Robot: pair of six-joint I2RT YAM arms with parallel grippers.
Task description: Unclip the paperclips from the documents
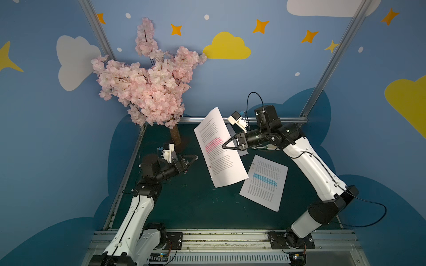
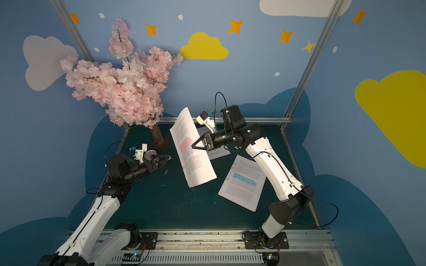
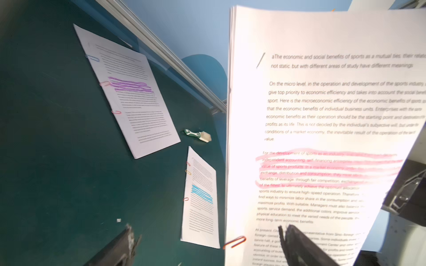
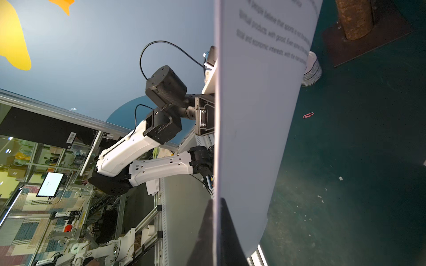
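My right gripper (image 1: 224, 146) is shut on the right edge of a pink-highlighted document (image 1: 217, 153), which stands raised and curved above the table. In the left wrist view an orange-red paperclip (image 3: 235, 241) sits on that document's left edge, low down. My left gripper stands open before this edge, its fingers apart and nothing held. A blue-highlighted document (image 3: 202, 208) lies flat with several clips along its edge. A purple-highlighted document (image 3: 128, 97) lies flat farther back, bearing a blue clip (image 3: 92, 58) and two reddish ones.
A loose pink paperclip (image 4: 308, 115) lies on the green table. A pale round container (image 4: 312, 71) stands near the base of the blossom tree (image 2: 156, 134). A brush (image 3: 198, 134) lies beside the flat documents. The table's front middle is mostly bare.
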